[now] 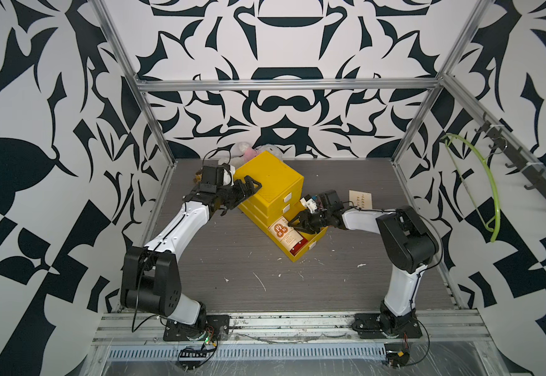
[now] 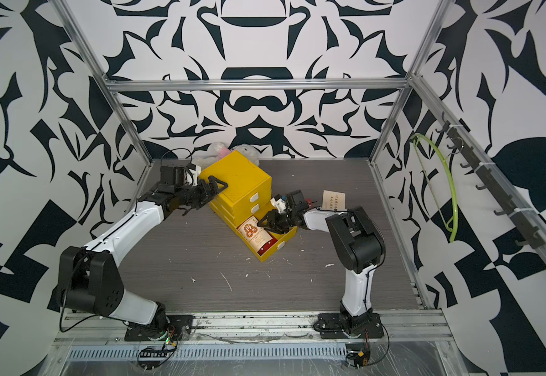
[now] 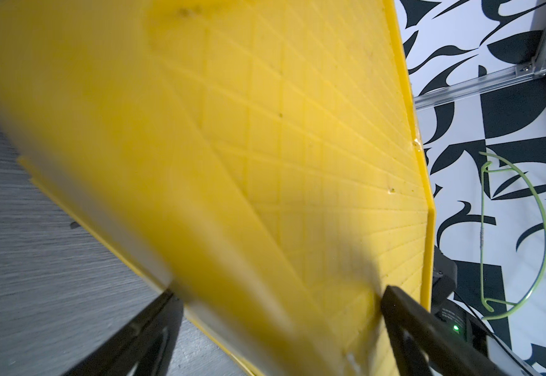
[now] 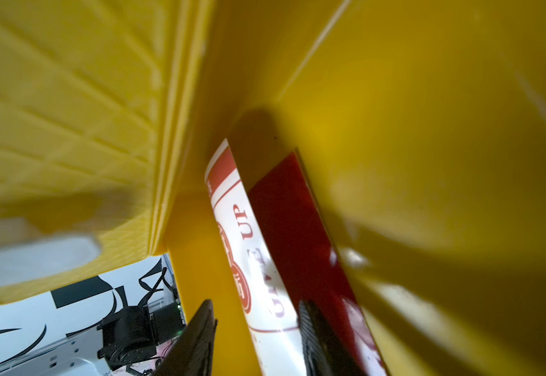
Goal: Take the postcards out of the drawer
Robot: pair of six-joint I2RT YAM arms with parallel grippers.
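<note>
The yellow drawer unit [image 1: 271,175] has its bottom drawer [image 1: 311,245] pulled out. A white postcard with red print [image 4: 242,222] lies in that drawer over a dark red card [image 4: 288,216]. My right gripper is inside the drawer at the cards, its fingers partly closed. The white card runs between its fingers, close against one finger; whether it is pinched is unclear. My left gripper is open, its fingers spread on either side of the unit's left edge.
Another card [image 1: 360,199] lies on the table to the back right. Soft toys [image 1: 247,150] sit behind the unit. The front of the table is clear apart from small scraps.
</note>
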